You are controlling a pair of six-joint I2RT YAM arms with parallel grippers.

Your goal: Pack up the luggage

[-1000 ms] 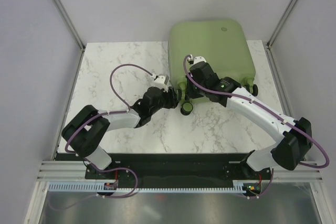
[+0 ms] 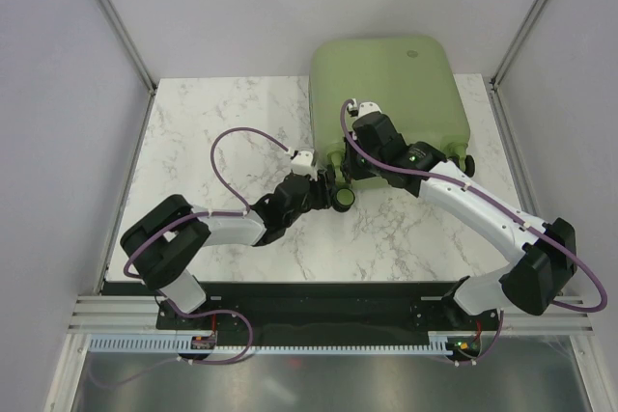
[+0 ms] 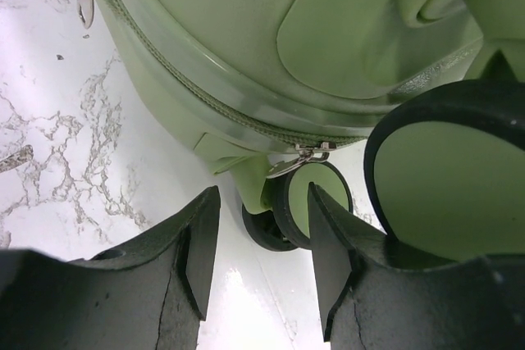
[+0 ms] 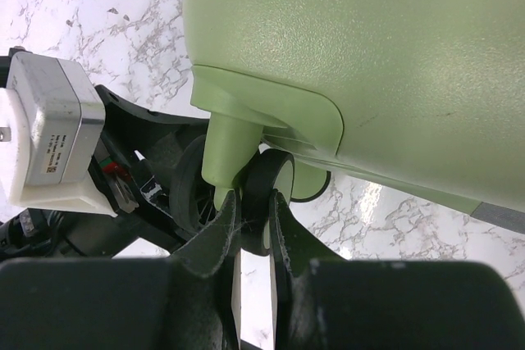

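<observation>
A green suitcase (image 2: 381, 74) lies at the back right of the table, with black-rimmed wheels at its near end. My right gripper is shut on one wheel (image 4: 280, 171) at the near left corner, below a green housing (image 4: 230, 145). My left gripper stands open just beside that corner, its fingertips pointing at a zipper pull (image 3: 287, 165) and a wheel (image 3: 316, 202) below the zipper seam (image 3: 197, 96). A large wheel (image 3: 443, 170) fills the right of the left wrist view.
The marble table (image 2: 212, 113) is clear at the left and in front. Both arms are close together at the suitcase's near left corner; the left arm shows beside the right fingers in the right wrist view.
My left gripper has moved slightly right and toward the table's front, along the suitcase corner. The right arm has barely moved, and the suitcase looks unchanged.
</observation>
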